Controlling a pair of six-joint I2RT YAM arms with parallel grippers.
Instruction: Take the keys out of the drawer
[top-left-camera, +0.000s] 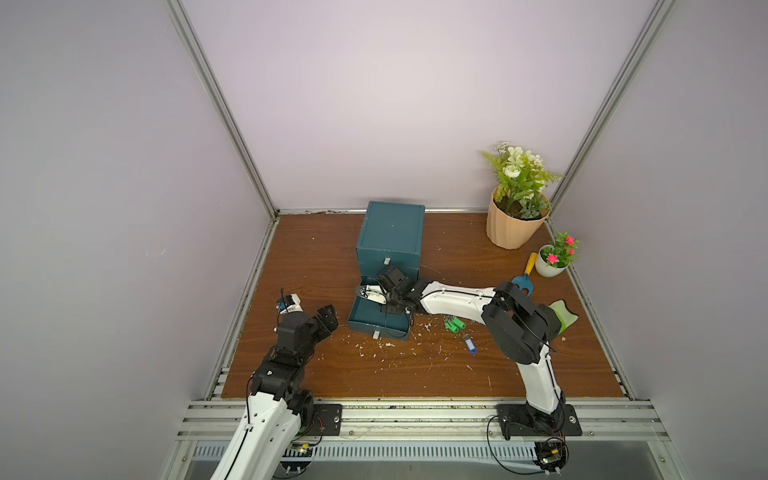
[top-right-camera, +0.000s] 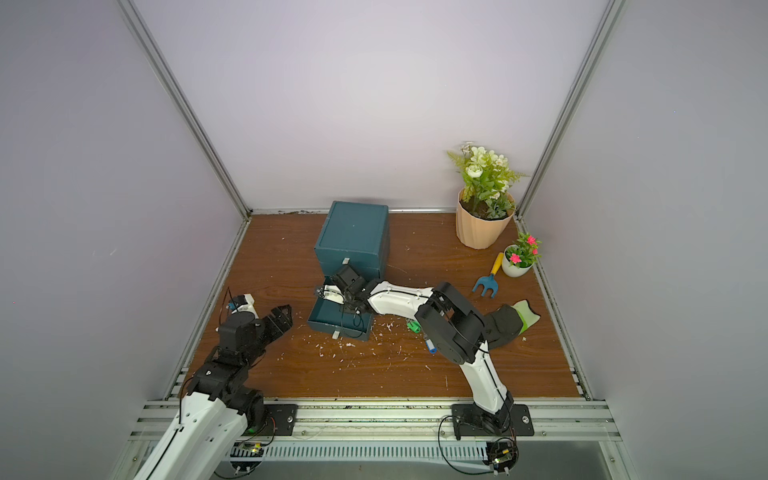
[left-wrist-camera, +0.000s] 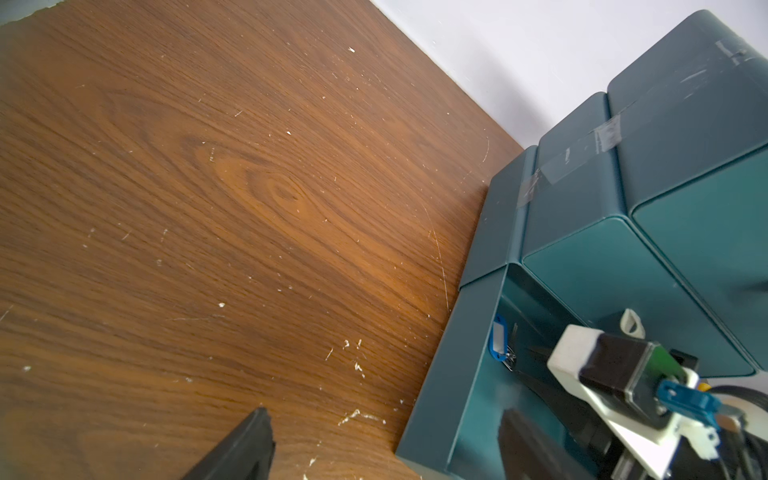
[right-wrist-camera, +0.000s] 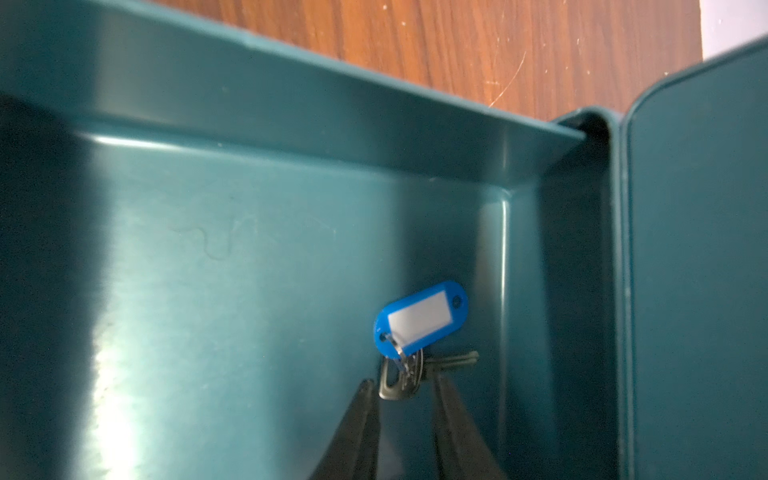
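The keys (right-wrist-camera: 408, 376), with a blue white-labelled tag (right-wrist-camera: 421, 318), lie on the bottom of the pulled-out teal drawer (right-wrist-camera: 320, 120). The blue tag (left-wrist-camera: 497, 337) also shows inside the drawer in the left wrist view, near its back corner. My right gripper reaches down into the drawer, its fingers part open. Its fingertips appear on either side of the key's head and ring in the right wrist view; whether they touch the keys, I cannot tell. Over the table left of the drawer, my left gripper is open and empty.
The teal cabinet (top-left-camera: 390, 228) stands right behind the drawer. Green pieces (top-left-camera: 454, 325) and a blue-and-white item (top-left-camera: 469, 345) lie below the right arm. Flower pots (top-left-camera: 516, 220) and a blue fork (top-right-camera: 485, 283) are at the right. Table left of the cabinet is clear.
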